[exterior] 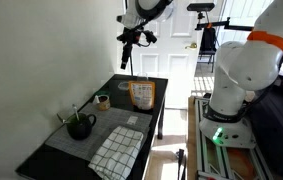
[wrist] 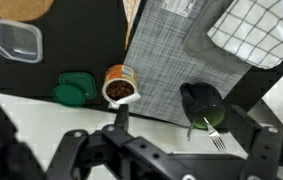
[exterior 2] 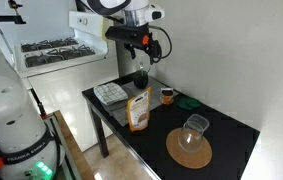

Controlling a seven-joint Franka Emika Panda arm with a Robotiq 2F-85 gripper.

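My gripper [exterior: 128, 66] hangs open in the air above the dark counter, with nothing between its fingers. In exterior view 2 the gripper [exterior 2: 143, 55] is at the upper middle, above the black pot [exterior 2: 141, 78]. Seen from the wrist, that pot [wrist: 203, 103] lies at the lower right with a fork in it. A small orange-labelled cup [wrist: 120, 83] is left of the pot, beside green lids [wrist: 74, 88]. An orange and white bag [exterior 2: 139, 110] stands upright at the counter's near edge.
A checkered white cloth [exterior: 115, 152] lies near the pot, by a grey mat [wrist: 161, 60]. A clear container [exterior 2: 194, 128] sits on a round wooden board [exterior 2: 188, 150]. Bare counter [exterior 2: 233, 140] shows to the board's right. A stove [exterior 2: 61, 45] stands at the back left.
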